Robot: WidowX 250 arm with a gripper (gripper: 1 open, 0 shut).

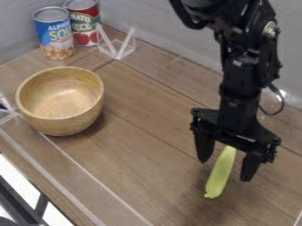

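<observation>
My black gripper (227, 161) hangs at the right, its fingers spread open on either side of a long yellow-green object (216, 183), which lies on the wooden table (130, 159). The upper end of that object is between or just under the fingers; I cannot tell whether they touch it. Nothing is held.
A wooden bowl (60, 116) sits at the left. Two cans, a blue one (56, 37) and a red one (84, 28), stand at the back left beside a white wire-like frame (117, 46). The middle of the table is clear; a wall runs along the back.
</observation>
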